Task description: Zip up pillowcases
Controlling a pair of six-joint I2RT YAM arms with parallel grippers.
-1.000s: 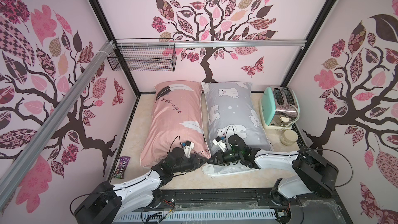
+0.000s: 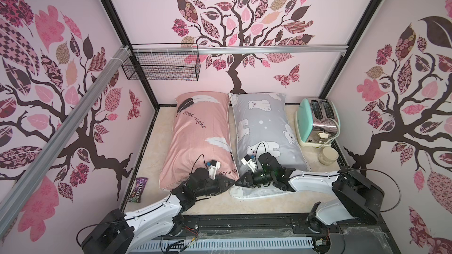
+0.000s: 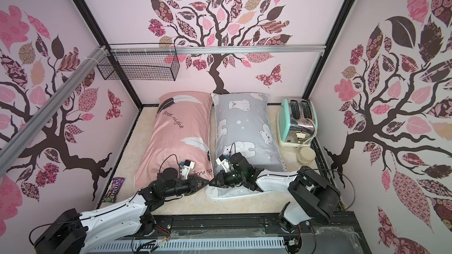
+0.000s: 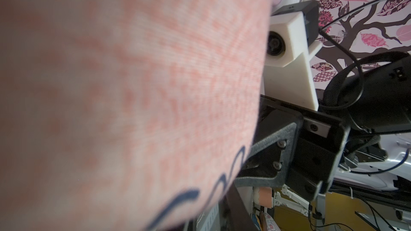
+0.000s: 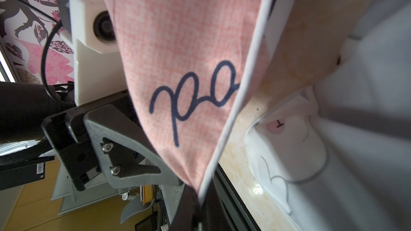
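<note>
A pink pillowcase (image 2: pixel 197 131) lies left of a grey bear-print pillowcase (image 2: pixel 259 120). My left gripper (image 2: pixel 226 184) is at the pink case's near right corner, its fingertips hidden behind pink fabric in the left wrist view, so whether it is open or shut is unclear. My right gripper (image 2: pixel 239 181) is shut on that pink corner with its pale piping, which runs down between the fingers in the right wrist view. The two grippers nearly meet there, low in front of both pillows. No zipper can be made out.
A mint toaster (image 2: pixel 315 120) and a cream round object (image 2: pixel 328 155) stand at the right. A purple candy bag (image 2: pixel 138 189) lies at the left. A wire basket (image 2: pixel 160 65) hangs on the back rail. Some bare counter (image 2: pixel 157 127) shows left of the pillows.
The lettering at the pink case's near corner looks slightly shifted. Both arms stand almost exactly where they were.
</note>
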